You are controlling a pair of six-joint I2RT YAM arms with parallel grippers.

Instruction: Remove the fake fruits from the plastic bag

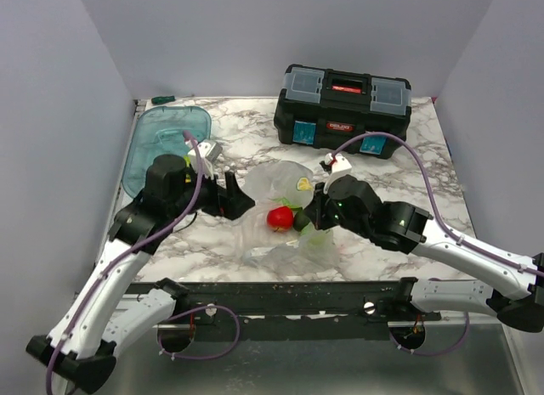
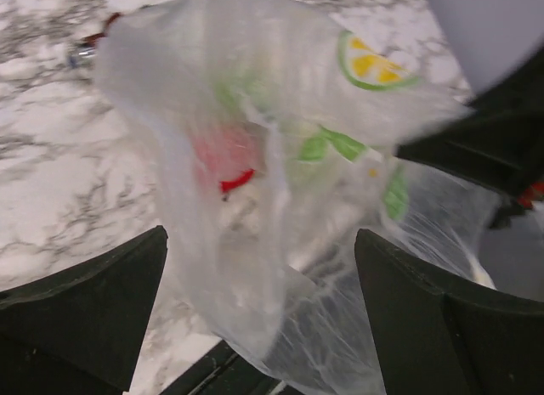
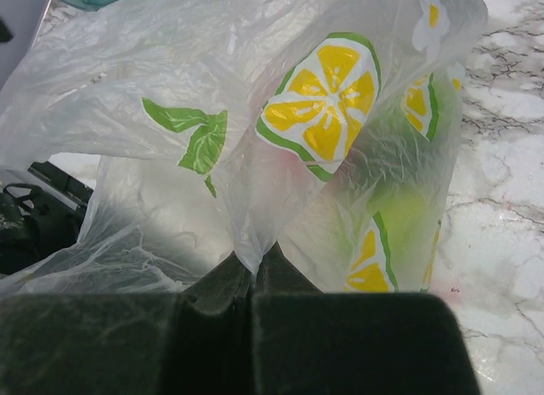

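The clear plastic bag [image 1: 270, 176] lies on the marble table, its mouth spread toward the left. Inside it are a red fruit [image 1: 280, 218] and a dark green fruit [image 1: 301, 221]; the film blurs the red one in the left wrist view. My right gripper is shut on a gathered fold of the bag, printed with a yellow lemon slice. Left of the bag's mouth, my left gripper [image 1: 236, 196] hangs open with nothing between its fingers. Through its gap the left wrist view shows the bag's film [image 2: 255, 234].
A blue-green bin [image 1: 153, 127] stands at the back left, its fruits mostly hidden by my left arm. A black toolbox [image 1: 344, 110] occupies the back. Bare marble shows left and right of the bag.
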